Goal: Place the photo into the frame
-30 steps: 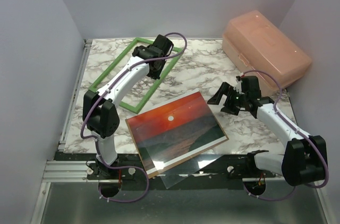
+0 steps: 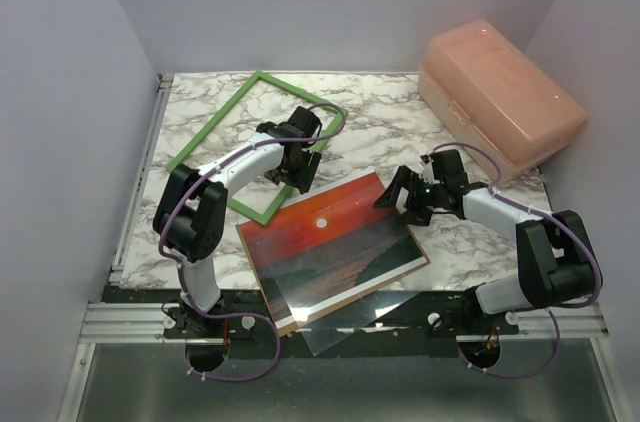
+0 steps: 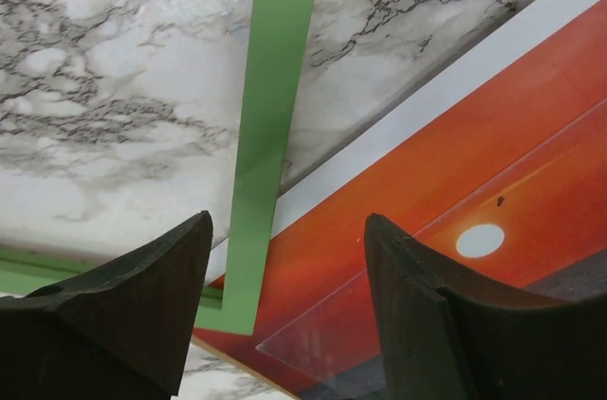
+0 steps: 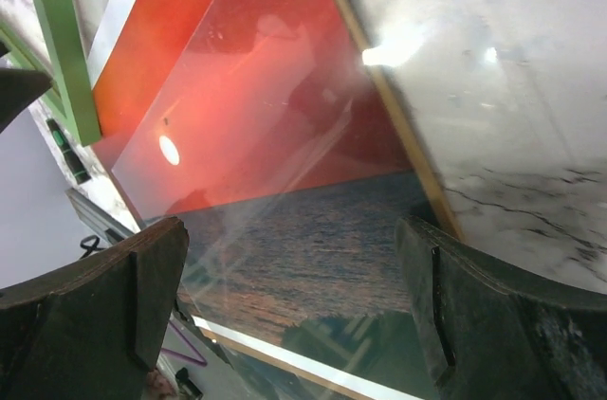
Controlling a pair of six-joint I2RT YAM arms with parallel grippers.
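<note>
The photo, orange sky with a white sun over dark landscape, lies on the board at the front centre under a clear sheet. The green frame lies behind it, one corner overlapping the photo's edge. My left gripper hangs over that corner, fingers apart around the green bar from above, nothing held. My right gripper is open, low over the photo's right edge and its wooden border, nothing between its fingers.
A pink plastic box stands at the back right. Bare marble shows between box and frame. Grey walls enclose the sides and back.
My left gripper has moved down toward the front, to the frame's near corner. My right gripper has moved left and forward onto the photo's right edge.
</note>
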